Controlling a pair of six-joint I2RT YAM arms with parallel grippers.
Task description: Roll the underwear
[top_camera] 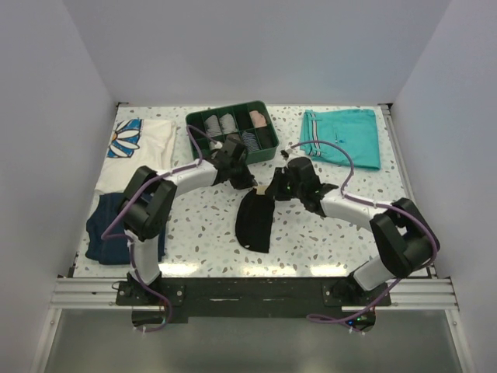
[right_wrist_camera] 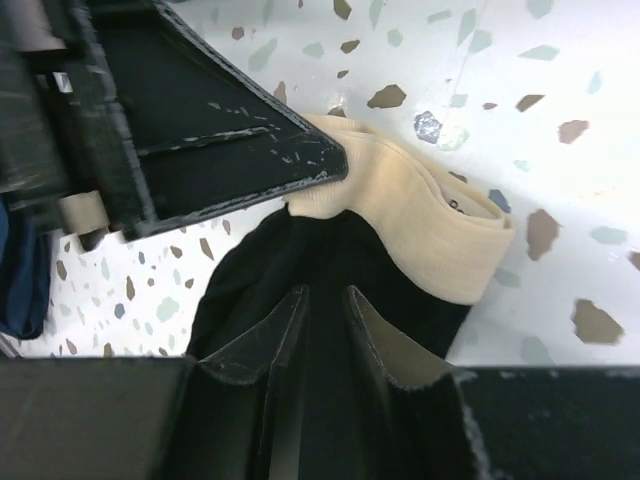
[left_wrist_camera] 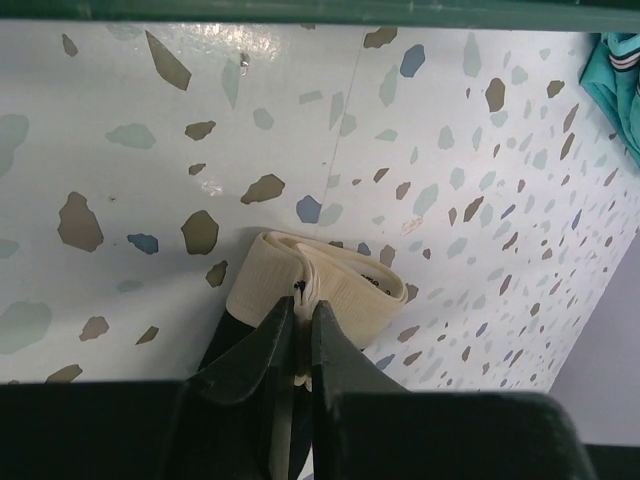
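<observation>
The underwear is black cloth [top_camera: 254, 225] with a cream waistband [top_camera: 262, 189], laid lengthwise down the middle of the table in a narrow strip. My left gripper is shut on the waistband, pinching it into a fold near its middle. In the right wrist view the rest of the waistband [right_wrist_camera: 440, 225] curves away from the left fingers [right_wrist_camera: 260, 150]. My right gripper is part open just above the black cloth [right_wrist_camera: 335, 255], below the band. No cloth shows clearly pinched between its fingertips.
A green divided box [top_camera: 268, 152] with rolled garments stands behind the left gripper. Teal cloth [top_camera: 342, 136] lies back right; white cloth [top_camera: 136, 159] and navy cloth [top_camera: 116, 249] lie at the left. The front right of the table is bare.
</observation>
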